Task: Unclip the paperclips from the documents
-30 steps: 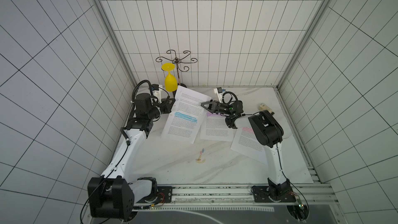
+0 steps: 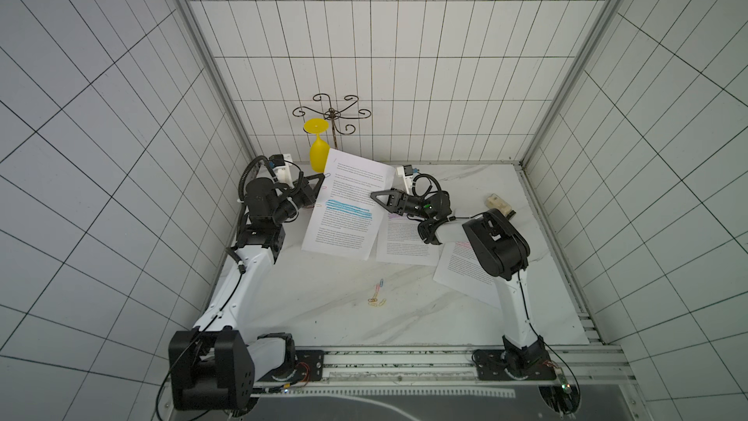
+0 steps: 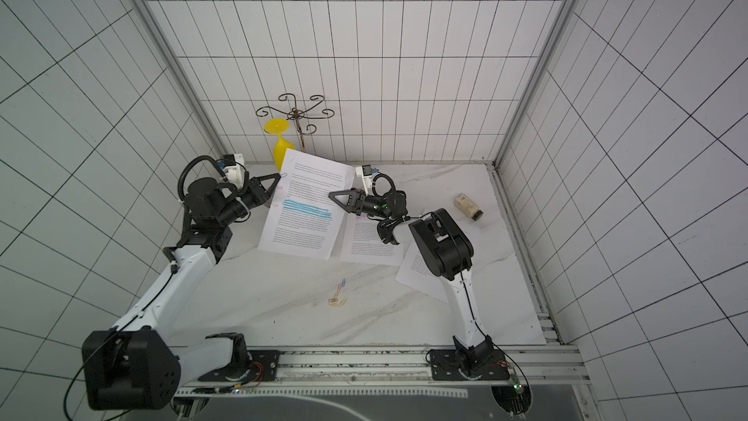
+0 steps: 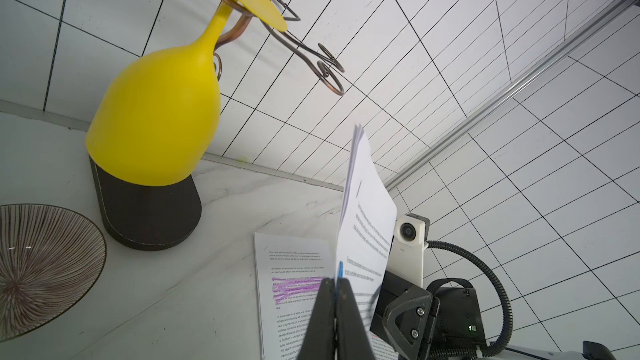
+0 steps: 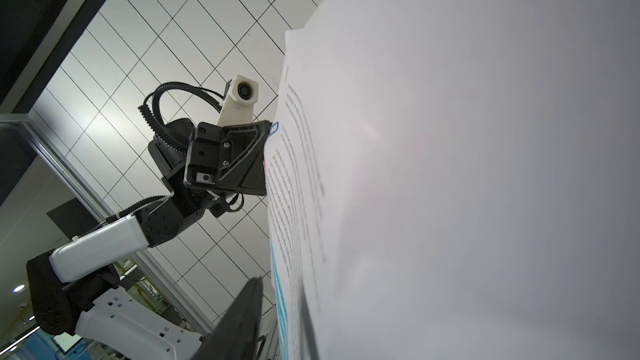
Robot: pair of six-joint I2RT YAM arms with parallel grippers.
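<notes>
A stapled-looking sheaf of printed paper [image 2: 346,226] with blue highlighting is held upright between my grippers. A blue paperclip sits at its edge by my left gripper [image 2: 322,176], which is shut; in the left wrist view its tips meet at the blue clip [image 4: 340,270]. My right gripper [image 2: 375,196] is at the sheaf's other side, its fingers partly apart around the paper, grip unclear. Two other printed documents [image 2: 405,245] lie on the table beneath and to the right. Loose coloured paperclips [image 2: 376,296] lie at the front centre.
A yellow goblet [image 4: 153,120] hangs on a metal scroll stand at the back left, beside a patterned dish [image 4: 46,266]. A small beige object [image 3: 467,204] lies at the back right. The table's front centre is mostly clear.
The held paper has risen and turned more upright. My left gripper has moved slightly up at its edge; my right gripper has shifted a little left.
</notes>
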